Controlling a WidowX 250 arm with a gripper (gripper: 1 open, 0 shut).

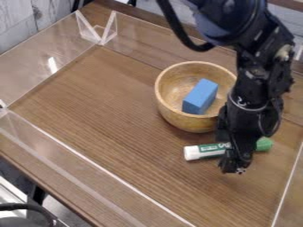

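My gripper (233, 151) is lowered at the right of the wooden surface, open by its look, its fingertips over a small white and green tube-like object (201, 152) that lies below the bowl and runs rightward under the fingers. The gripper hides the middle of this object. A wooden bowl (180, 82) sits behind and to the left, holding a blue block (200, 97).
The wooden table (95, 115) is clear at the left and front. Clear plastic walls line its left side, and a black cable (24, 209) lies at the lower left corner.
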